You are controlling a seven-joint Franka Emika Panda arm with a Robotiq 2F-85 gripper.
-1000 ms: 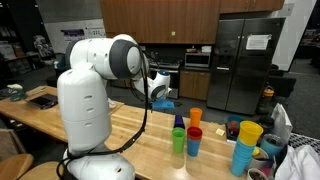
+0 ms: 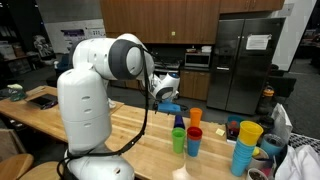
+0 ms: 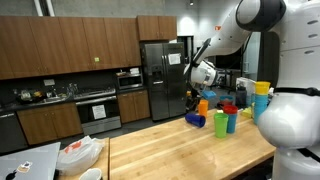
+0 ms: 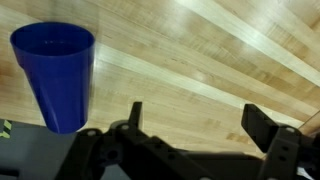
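A dark blue cup [image 4: 58,75] shows at the left of the wrist view, its opening facing the upper part of the frame. My gripper is open above the wooden table, with only bare boards showing between its fingers. The cup lies outside the fingers, beyond the left finger [image 4: 127,130]. In exterior view 1 the blue cup [image 2: 180,119] is just beside my hand. A green cup [image 2: 178,140], a red cup [image 2: 193,141] and an orange cup [image 2: 195,117] stand nearby.
On the right side, a tall stack of yellow and blue cups [image 2: 243,150] stands near other tableware. A white plastic bag [image 3: 80,155] lies on the table's other side. Much of the wooden tabletop [image 3: 150,150] is clear.
In exterior view 1 my hand has shifted slightly to the right, closer to the blue cup. The cups have stayed where they were.
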